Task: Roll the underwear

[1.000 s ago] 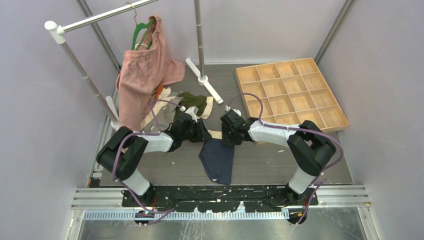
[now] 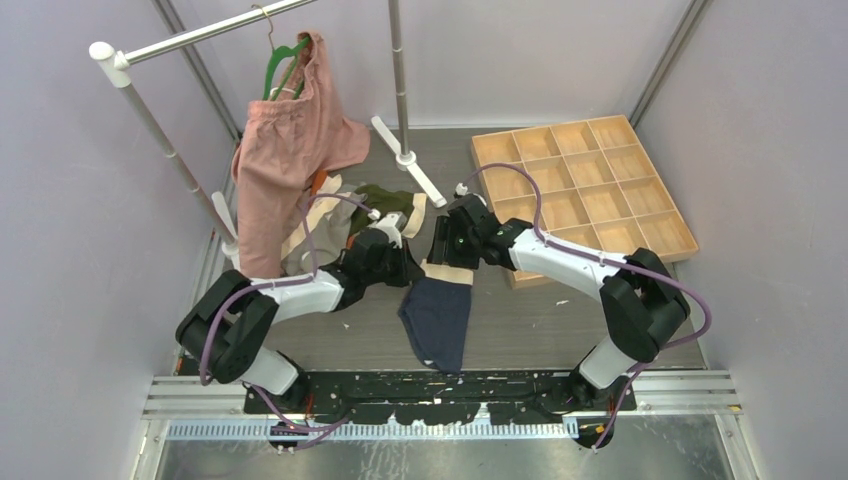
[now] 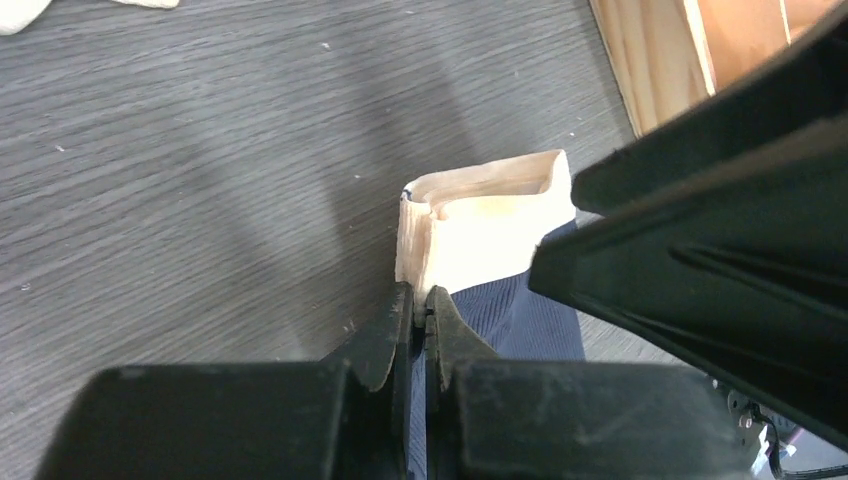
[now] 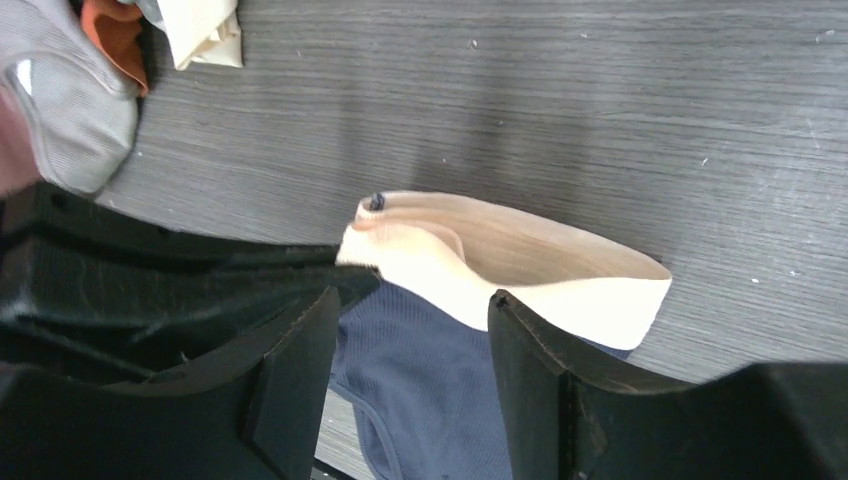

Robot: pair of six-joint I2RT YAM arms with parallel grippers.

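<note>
The navy underwear [image 2: 438, 320] lies on the grey floor between both arms, its cream waistband [image 2: 452, 274] toward the back. At the band's left end, my left gripper is shut on the cloth, pinching the cream band and the navy just below it. Over the right part of the band stands my right gripper, its fingers [image 4: 310, 340] apart. Between and beyond those fingers the waistband [image 4: 560, 300] lies loose, its upper edge gaping. In the left wrist view, the right gripper's dark fingers [image 3: 690, 270] reach in from the right, close to the band.
At the back right is a wooden compartment box [image 2: 590, 180], empty. Grey, olive and orange garments [image 2: 385, 205] are heaped at the back left, beside pink trousers [image 2: 290, 130] on a rack [image 2: 400, 90]. Bare floor lies right of the underwear.
My right gripper has moved back and slightly left, off the band, and its fingers have spread. More of the waistband's right end shows. The left arm has shifted slightly, still at the band's left end.
</note>
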